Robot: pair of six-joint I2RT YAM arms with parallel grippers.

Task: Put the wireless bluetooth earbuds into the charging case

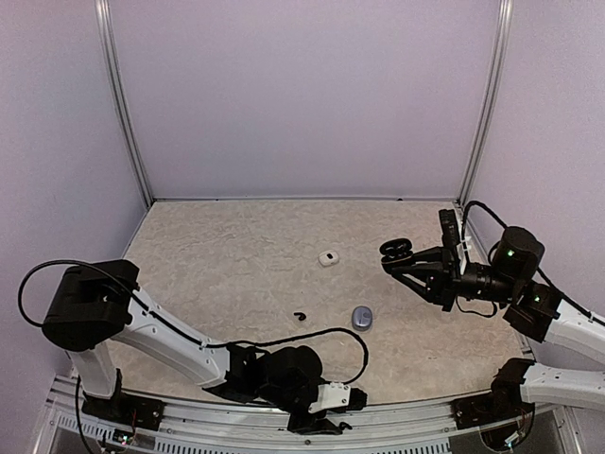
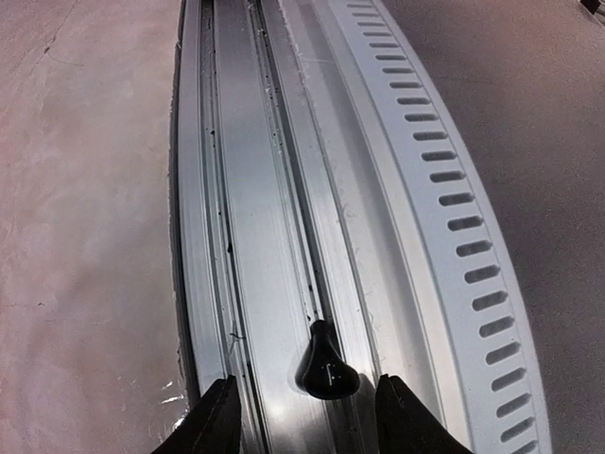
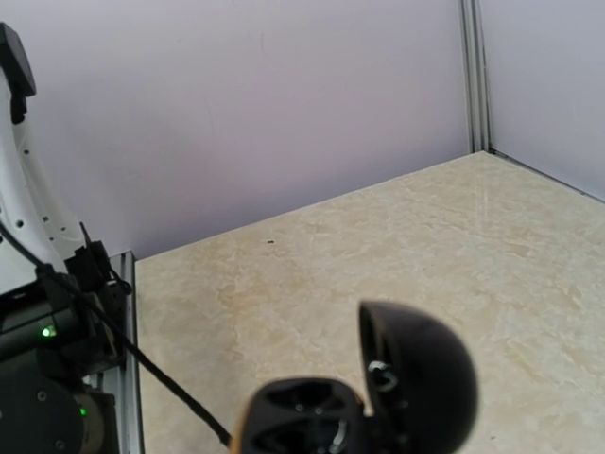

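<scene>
A black earbud (image 2: 326,367) lies on the metal rail along the table's front edge, seen in the left wrist view between and just beyond the fingertips of my left gripper. Those fingers stand apart and do not touch it. In the top view the left gripper (image 1: 326,426) is low over the rail. The open black charging case (image 3: 416,378) is held by my right gripper (image 1: 402,270), up at the right side; its fingers are hidden in the right wrist view. Another small black piece (image 1: 300,316), likely the second earbud, rests on the table left of centre.
A grey-blue oval case (image 1: 362,318) and a white case (image 1: 328,257) sit on the tabletop. The slotted strip (image 2: 473,251) borders the metal rail (image 2: 250,189). The back and left of the table are clear.
</scene>
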